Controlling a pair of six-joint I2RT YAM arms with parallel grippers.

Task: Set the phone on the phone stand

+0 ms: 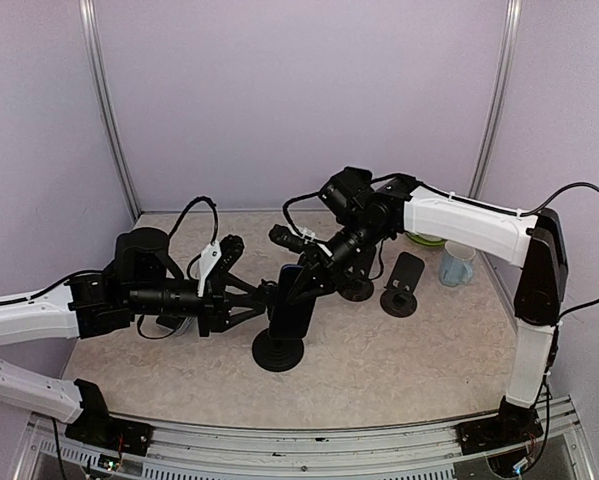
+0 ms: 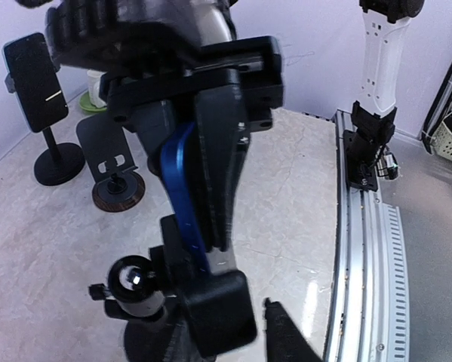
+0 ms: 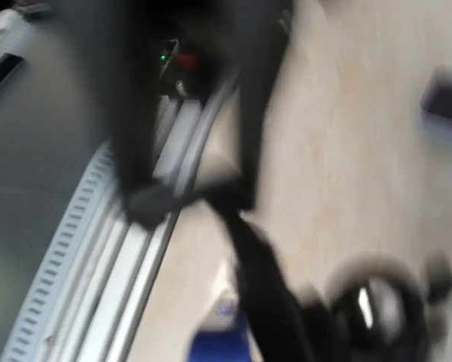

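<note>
A dark upright plate [image 1: 291, 318] stands on a round black stand base [image 1: 276, 354] at the table's front middle. My right gripper [image 1: 301, 285] is at its upper part, shut on something dark; in the blurred right wrist view I cannot tell phone from holder. My left gripper [image 1: 254, 300] is at its left side, near the stand's shiny joint [image 2: 135, 277]; whether it grips anything is unclear. In the left wrist view a blue-edged strip [image 2: 176, 181] runs down beside the right gripper's fingers.
Other phone stands [image 1: 401, 285] stand behind to the right, near a light-blue mug [image 1: 456, 266] and green plate [image 1: 427, 240]. A dark object [image 1: 168, 323] lies at left, behind the left arm. The front right of the table is clear.
</note>
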